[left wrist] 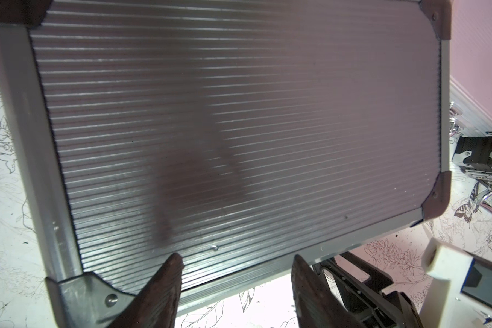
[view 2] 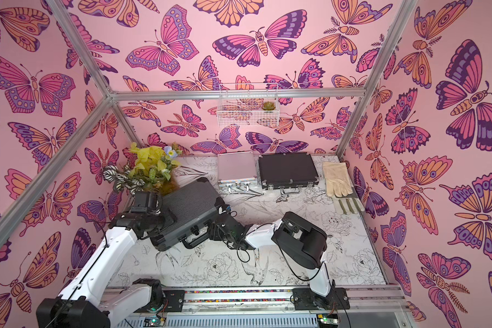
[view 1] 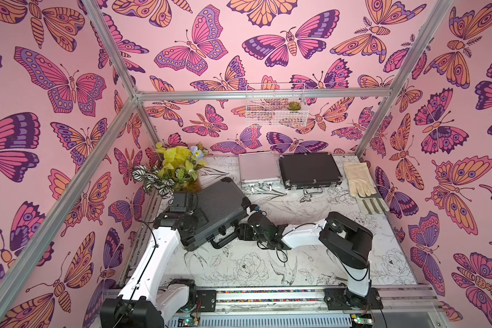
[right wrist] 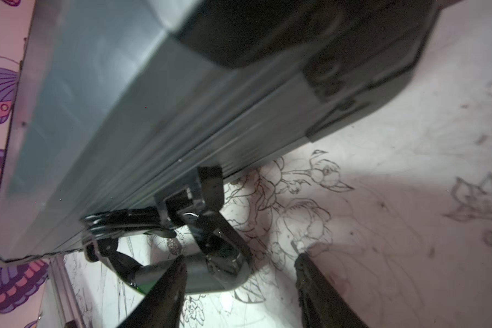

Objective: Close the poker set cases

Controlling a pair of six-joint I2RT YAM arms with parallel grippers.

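A dark grey ribbed case (view 1: 218, 199) lies closed-looking at an angle on the left, its handle (right wrist: 186, 273) and latch hardware facing front right. My left gripper has its fingers apart over the case, whose near edge is seen below the ribbed lid in the left wrist view. My right gripper stands open by the front side, close to the handle, with nothing gripped. Behind, a pink case (view 1: 258, 166) and a black case (view 1: 310, 168) lie closed side by side.
A plant with yellow flowers (view 1: 175, 164) stands at back left, close to the grey case. Pale gloves (view 1: 359, 177) lie at the right edge. Bare table (view 1: 246, 268) shows at the front middle. A wire basket (view 1: 273, 117) hangs on the back wall.
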